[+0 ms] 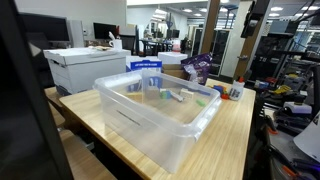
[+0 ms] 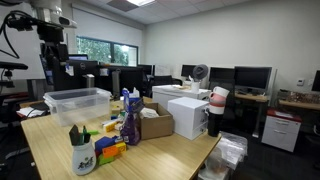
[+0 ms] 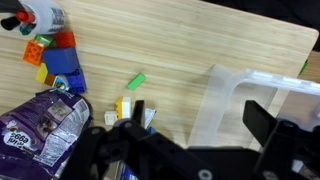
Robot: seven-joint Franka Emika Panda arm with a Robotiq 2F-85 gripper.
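Note:
My gripper is high above the table; in the wrist view its two dark fingers stand wide apart, with only the tabletop and part of a bin wall visible between them. The clear plastic bin (image 1: 150, 121) rests on the wooden table, and its near side shows at the right in the wrist view. A small green piece (image 3: 136, 81) lies on the bare wood left of the bin. Small yellow and white items (image 3: 123, 107) are beside the left finger, partly covered by it. The purple bag (image 2: 130, 126) stands among the tabletop things.
Blue blocks (image 3: 63, 60) and a white cup of pens (image 2: 83, 157) occupy one end of the table. A cardboard box (image 2: 157, 125) and a white box (image 2: 188, 118) stand farther along. Bare wood (image 3: 175, 40) stretches between the blocks and the bin.

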